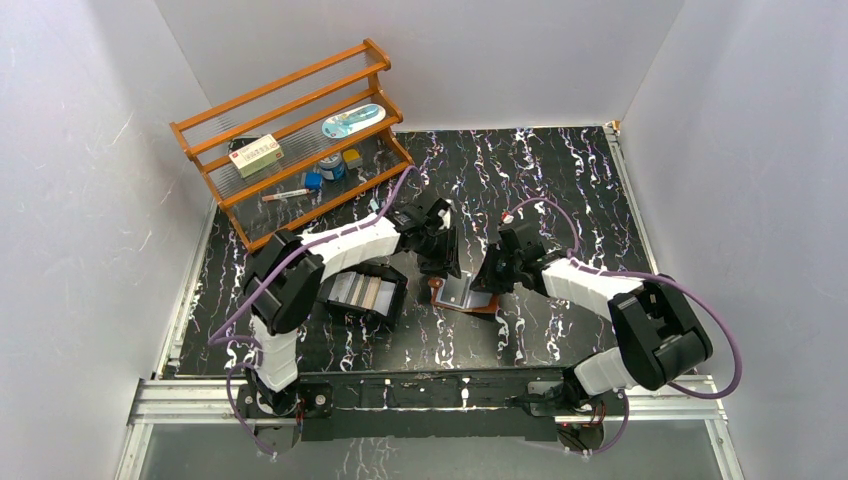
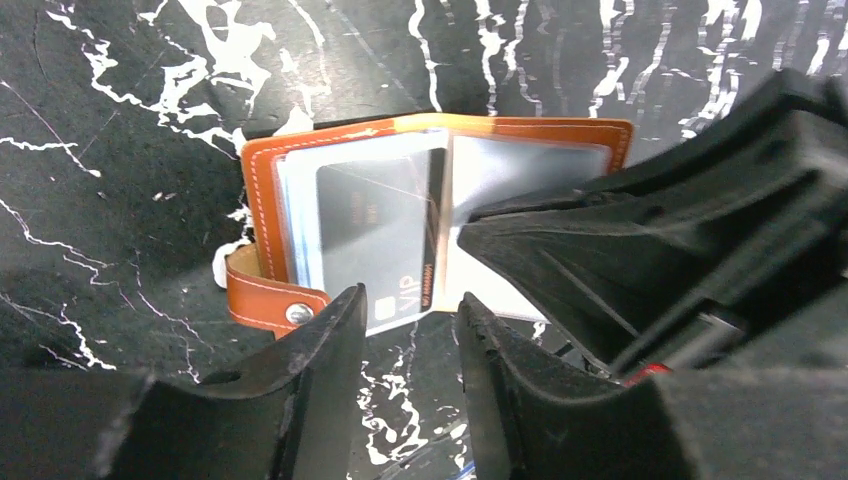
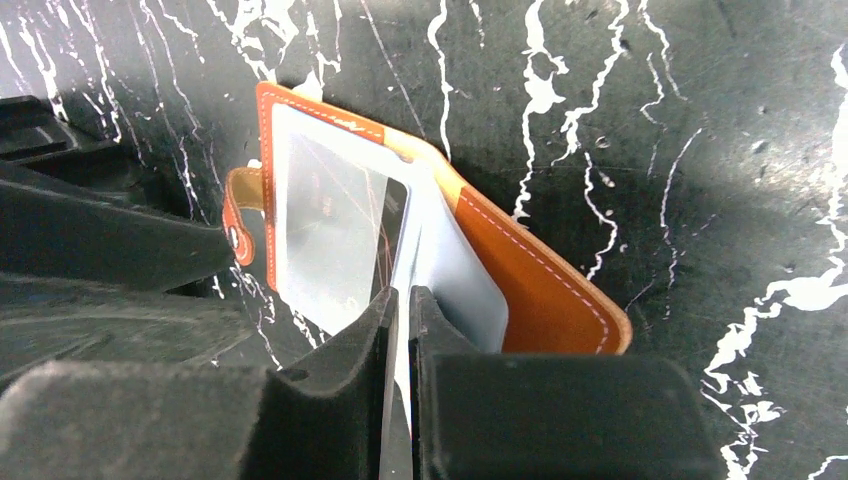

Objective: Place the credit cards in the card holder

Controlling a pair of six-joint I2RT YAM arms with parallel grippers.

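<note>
The brown leather card holder (image 2: 262, 205) lies opened on the dark marble table, its clear sleeves spread. A grey card with "VIP" lettering (image 2: 370, 235) lies within the sleeve on its snap-strap side. My right gripper is shut on the edge of a clear sleeve (image 3: 462, 275), which bends up from the holder. Above the near edge of the card's sleeve, my left gripper stands partly open, nothing seen between its fingers. At left in the top view, several cards (image 1: 362, 290) rest in a black box (image 1: 401, 300).
A slanted wooden rack (image 1: 285, 135) with small goods occupies the back left. The two grippers are close together over the holder. Bare table (image 1: 570, 180) shows behind and to the right; the front edge is near the box.
</note>
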